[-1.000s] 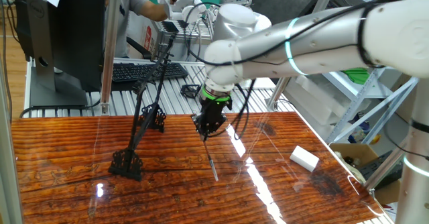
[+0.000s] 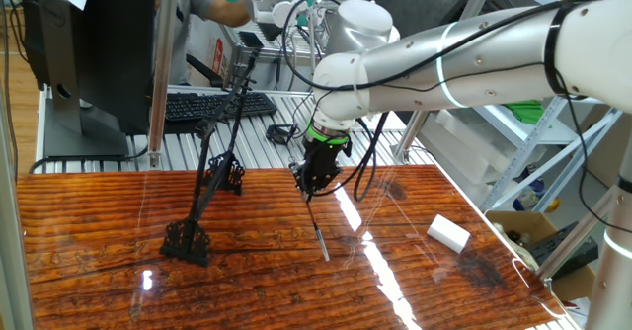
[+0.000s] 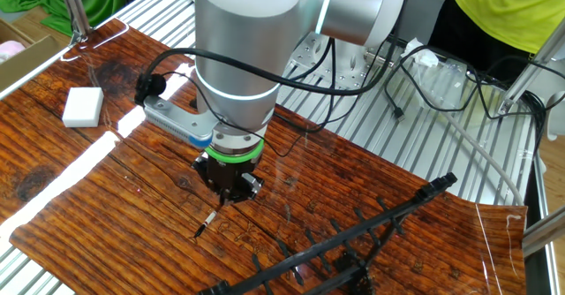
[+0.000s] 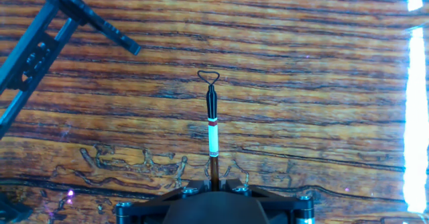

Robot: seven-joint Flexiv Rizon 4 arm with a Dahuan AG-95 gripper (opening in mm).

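Observation:
A slim brush (image 4: 213, 138) with a white band and a thin hanging loop at its far end is held by my gripper, which is shut on its brown shaft. In exterior view 1 the brush (image 2: 321, 243) slants down from the gripper (image 2: 307, 195), above the wooden board. Exterior view 2 shows the gripper (image 3: 223, 199) with the brush (image 3: 207, 223) pointing down and left. To the gripper's left in exterior view 1 stands a black rack (image 2: 185, 243) with ornate feet. Its bar with several pegs (image 3: 353, 230) shows in exterior view 2.
A white block (image 2: 448, 233) lies on the right of the glossy wooden board (image 2: 89, 261). A monitor (image 2: 94, 53) and keyboard (image 2: 219, 105) stand behind. Cables hang along the arm. Bare wood lies between rack and block.
In exterior view 1 the gripper and brush have shifted slightly to the right, the brush's lower end rising a little. The rack and white block have stayed put.

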